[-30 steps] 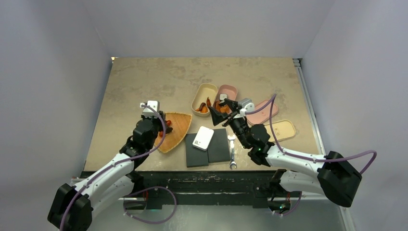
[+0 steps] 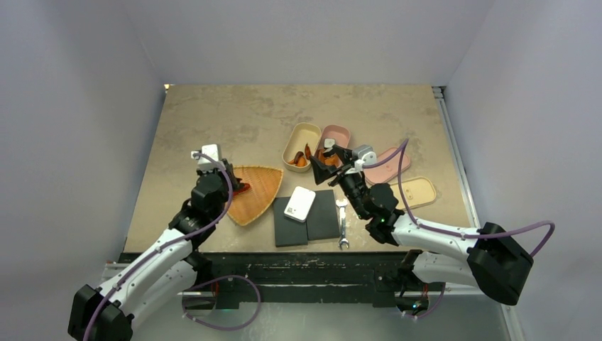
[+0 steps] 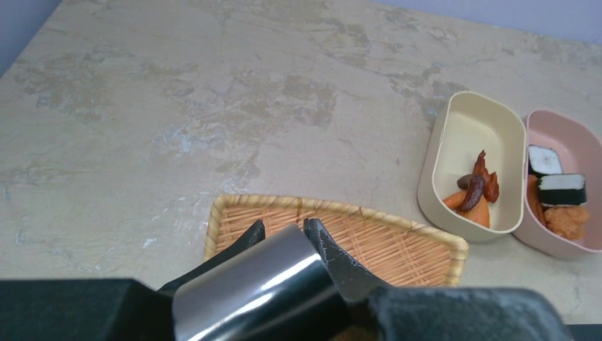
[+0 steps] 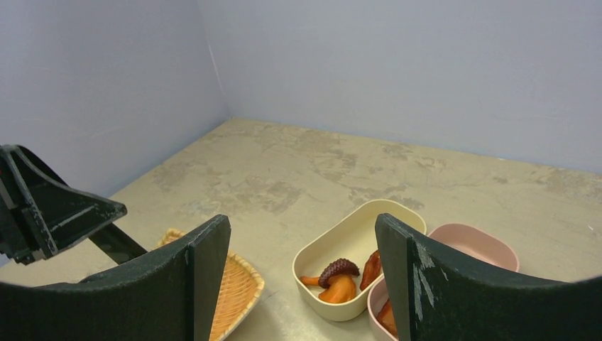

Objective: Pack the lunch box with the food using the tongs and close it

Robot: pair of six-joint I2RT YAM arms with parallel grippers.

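My left gripper is shut on a shiny metal cylinder point(image 3: 255, 280), tilted over the woven basket point(image 3: 341, 206). In the top view, something red point(image 2: 243, 189) shows beside that gripper at the basket's left part; the arm partly hides it. The cream box point(image 3: 505, 117) holds orange and brown food pieces point(image 3: 473, 195). Against it stands the pink box point(image 3: 575, 135), holding rice pieces point(image 3: 562, 190) and fried food point(image 3: 566, 222). My right gripper is open with nothing between its fingers, in front of both boxes.
A pink lid point(image 2: 383, 168) and a cream lid point(image 2: 417, 192) lie at the right, partly behind the right arm. Nearer the front are two dark pads point(image 2: 291, 233), a white phone point(image 2: 300, 204) and a wrench point(image 2: 343, 226). The back of the table is clear.
My left gripper has shifted left, and the visible red shape beside it sits further left with a changed outline. My right arm looks still.
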